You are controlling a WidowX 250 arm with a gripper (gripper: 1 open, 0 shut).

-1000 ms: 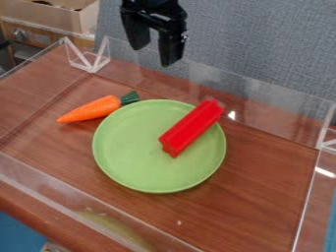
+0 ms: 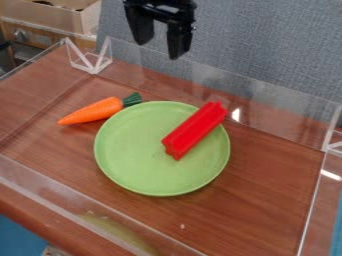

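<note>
A black gripper (image 2: 159, 38) hangs high at the top centre, well above the table, its two fingers apart with nothing visible between them. Below it a green plate (image 2: 140, 160) holds a red rectangular bar (image 2: 194, 130) lying diagonally on its right side. An orange toy carrot (image 2: 94, 111) with a green top lies on the wood to the upper left of the plate.
Clear low walls with white corner brackets (image 2: 88, 58) border the wooden table (image 2: 267, 190). A cardboard box (image 2: 43, 16) stands beyond the top-left corner. The table's right and front parts are free.
The gripper has shifted upward and slightly to the right compared with about a second ago. The plate, red bar and carrot have stayed put.
</note>
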